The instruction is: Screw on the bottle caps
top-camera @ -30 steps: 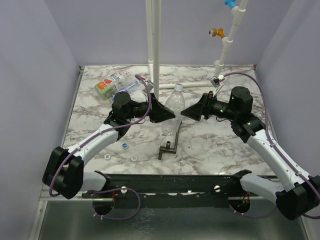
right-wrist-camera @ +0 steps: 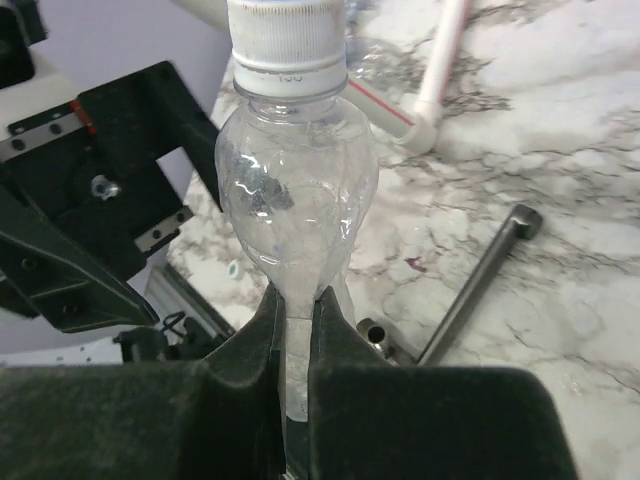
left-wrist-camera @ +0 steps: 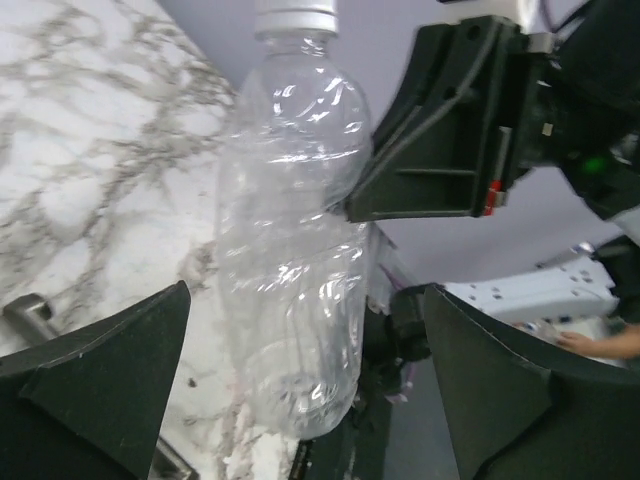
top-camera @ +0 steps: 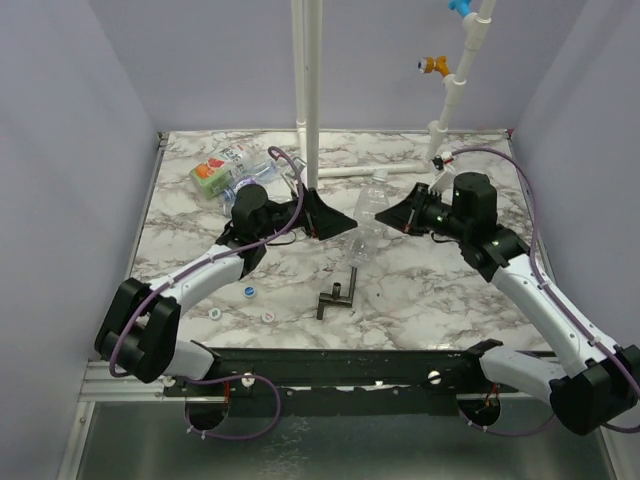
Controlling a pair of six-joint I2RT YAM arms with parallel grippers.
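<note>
A clear plastic bottle (top-camera: 368, 230) with a white cap (right-wrist-camera: 286, 45) on top is held upright in the middle above the table. My right gripper is shut on it, squeezing the plastic. My left gripper (top-camera: 325, 222) stands open just left of the bottle, apart from it; in the left wrist view its fingers flank the lower body from a short distance. Loose caps lie at the front left of the table: a blue one (top-camera: 250, 292) and white ones (top-camera: 268, 317).
More bottles (top-camera: 221, 172) lie at the back left. A dark metal pipe piece (top-camera: 335, 300) lies below the held bottle. White pipes (top-camera: 447, 100) with taps rise at the back. The front right of the table is clear.
My left gripper has opened and let go of the bottle. My right gripper has shut on it and moved right with it.
</note>
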